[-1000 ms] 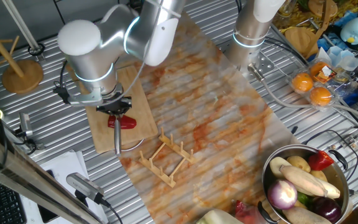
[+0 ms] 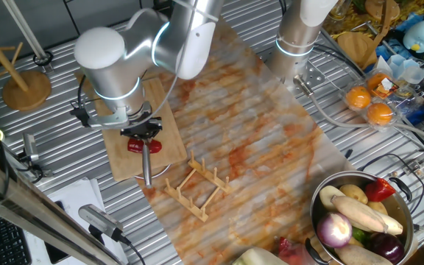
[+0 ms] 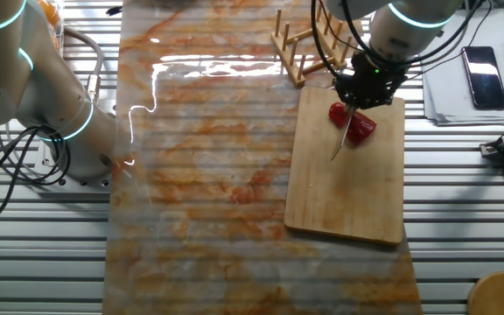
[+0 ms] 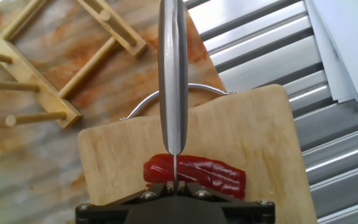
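My gripper is shut on a knife [image 4: 173, 81], whose grey metal handle points away from the fingers. Seen edge-on in the wrist view, the thin blade stands over a red pepper [image 4: 213, 176], with red showing on both sides of it. Whether the blade touches or has gone into the pepper I cannot tell. The pepper lies across a wooden cutting board [image 4: 247, 137] near its wire-handle end. From exterior view 1, the gripper [image 2: 143, 131] is just above the pepper [image 2: 153, 146] and partly hides it. Exterior view 2 shows the knife [image 3: 345, 134] across the pepper [image 3: 361, 128].
Beside the board's handle end stands a wooden peg rack [image 2: 197, 188]. A metal pot [image 2: 316, 213] of vegetables is at the front right. My own arm's base [image 2: 298, 40] rises at the back. The marbled mat [image 2: 256, 147] is clear in its middle.
Compared with a second ago, the gripper and knife have shifted slightly right across the pepper in exterior view 1. Since about a second ago they have moved little. The board and rack stay put.
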